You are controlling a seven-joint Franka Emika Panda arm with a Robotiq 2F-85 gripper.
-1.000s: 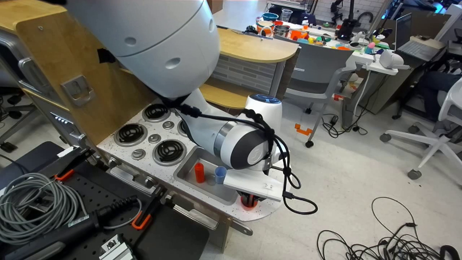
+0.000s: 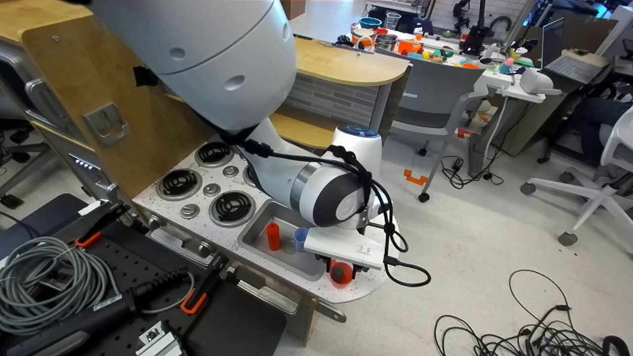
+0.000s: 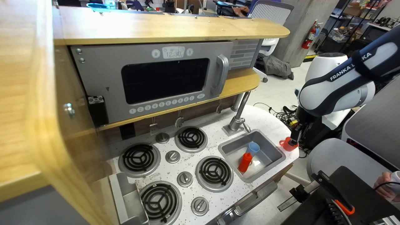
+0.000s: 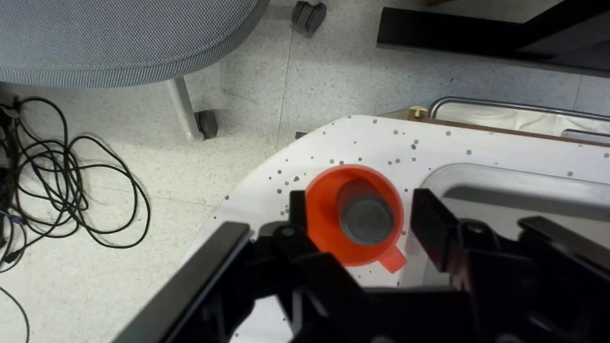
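On the white speckled counter right of the sink stands a red mug (image 4: 320,220), its handle toward the lower right in the wrist view. Inside it is a grey-topped dark cylinder (image 4: 367,222). My gripper is directly above the mug, open, its fingers apart on either side of the rim. Nothing is gripped between them. Exterior view 1 shows the same red mug (image 2: 340,274) under the arm, partly covered by the fingers. From the other side, the mug (image 3: 287,144) appears near the counter's rounded end.
The grey sink (image 3: 277,154) holds a blue cup (image 3: 253,148) and a red bottle (image 3: 245,162). A faucet (image 3: 237,122) rises behind it. Stove burners (image 3: 215,172) lie farther along the counter. Past the curved counter edge is open floor with loose cables (image 4: 63,166).
The fingers, close together at the mug a second ago, are now spread apart. My hand has shifted slightly toward the left in exterior view 1. The mug stays in place.
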